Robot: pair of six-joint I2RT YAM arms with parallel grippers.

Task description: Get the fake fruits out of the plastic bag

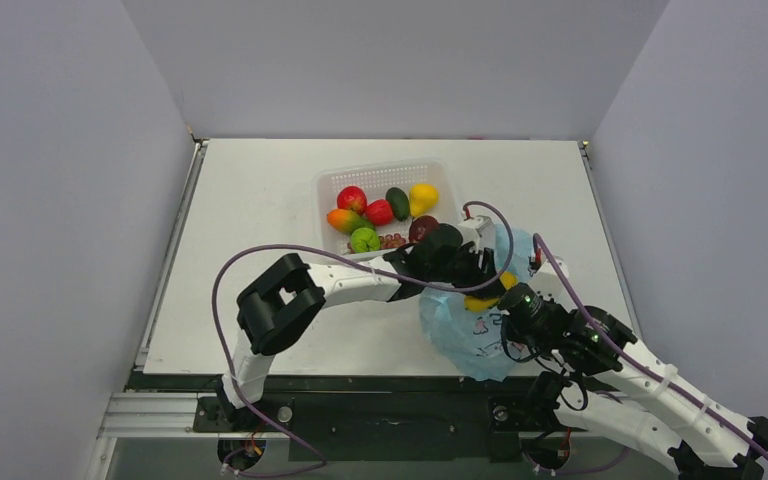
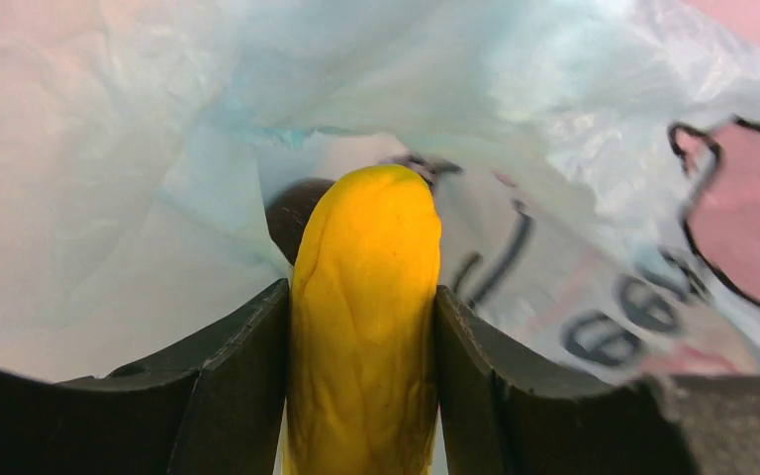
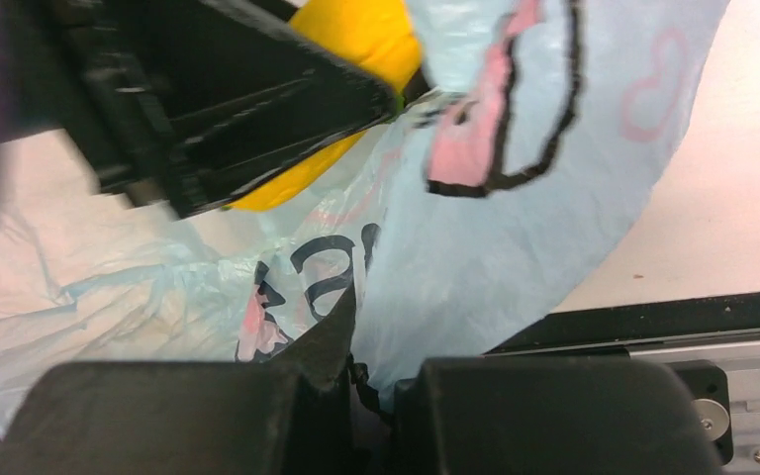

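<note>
A crumpled light-blue plastic bag (image 1: 455, 335) lies at the front right of the table. My left gripper is shut on a long yellow fake fruit (image 2: 366, 247), seen over the bag's opening; a dark shape (image 2: 292, 213) behind it is partly hidden. In the right wrist view the yellow fruit (image 3: 356, 35) and the left gripper's black body sit at the upper left. My right gripper is shut, with the bag's film (image 3: 455, 287) gathered at its fingertips.
A white plastic basket (image 1: 325, 185) at the back middle holds several fake fruits, among them a red apple (image 1: 351, 198), cucumber (image 1: 397, 203) and pear (image 1: 423, 196). The left side of the table is clear.
</note>
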